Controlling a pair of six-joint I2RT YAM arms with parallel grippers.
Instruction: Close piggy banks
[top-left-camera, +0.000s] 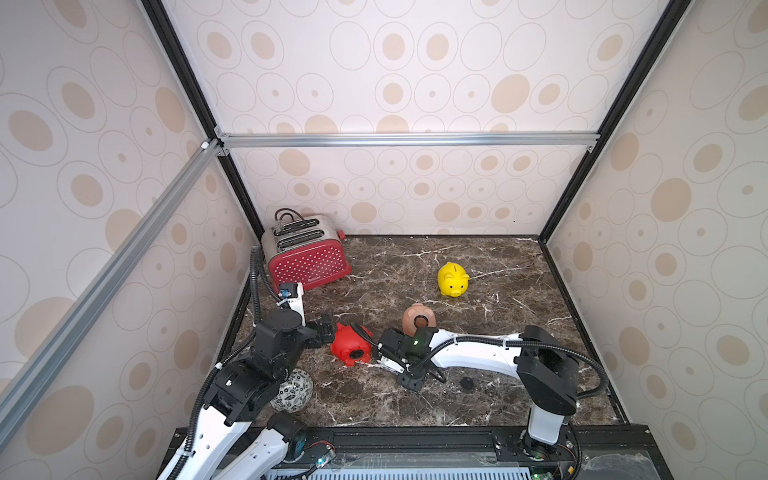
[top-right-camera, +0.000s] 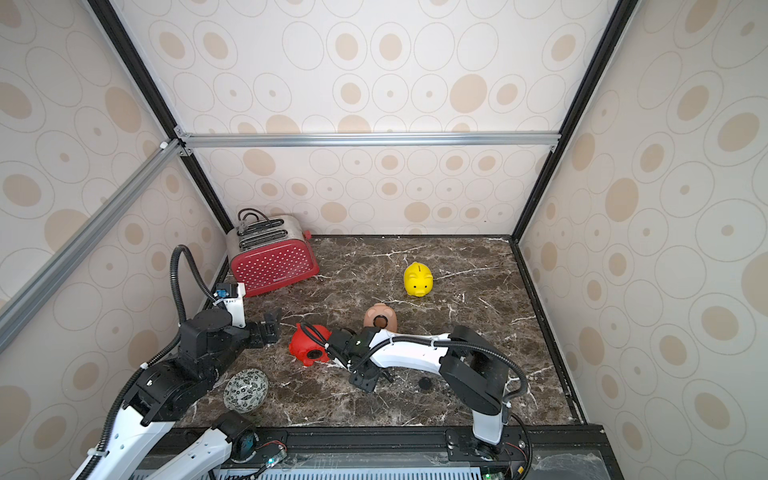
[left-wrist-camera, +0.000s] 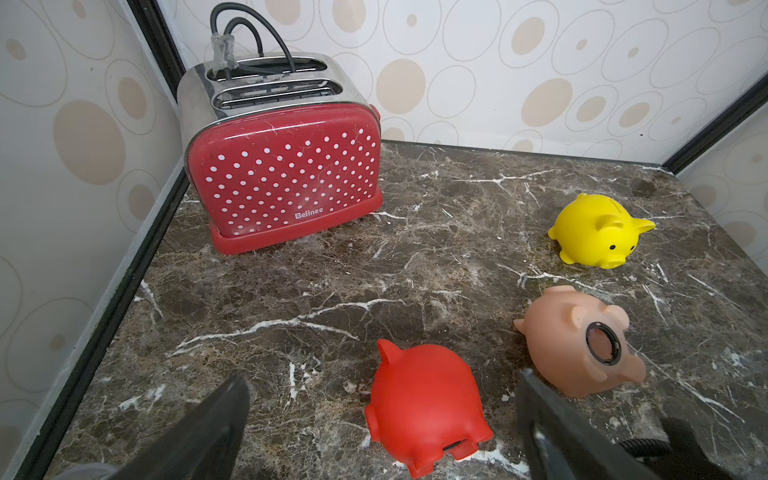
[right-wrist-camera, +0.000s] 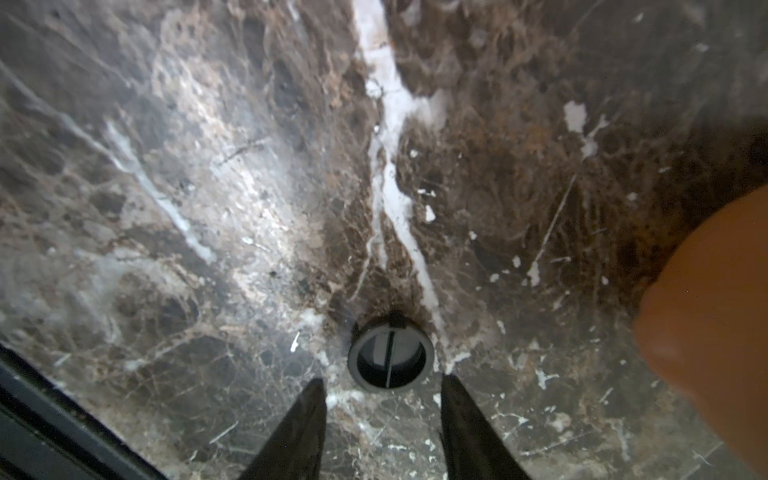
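Note:
A red piggy bank (left-wrist-camera: 424, 400) lies left of a pink piggy bank (left-wrist-camera: 572, 340), whose round bottom opening shows; a yellow piggy bank (left-wrist-camera: 600, 232) stands behind. My left gripper (top-left-camera: 320, 326) hovers open left of the red one, nothing held. My right gripper is low over the table beside the pink bank, fingers apart and empty. Just beyond its fingertips in the right wrist view lies a black round plug (right-wrist-camera: 408, 356). Another small black disc (top-left-camera: 466, 384) lies right of the right gripper in the top views.
A red polka-dot toaster (left-wrist-camera: 284, 180) with cables stands at the back left. A speckled round object (top-right-camera: 245, 390) lies at the front left. The back middle and right of the marble table (top-left-camera: 504, 256) are mostly clear. Walls enclose it.

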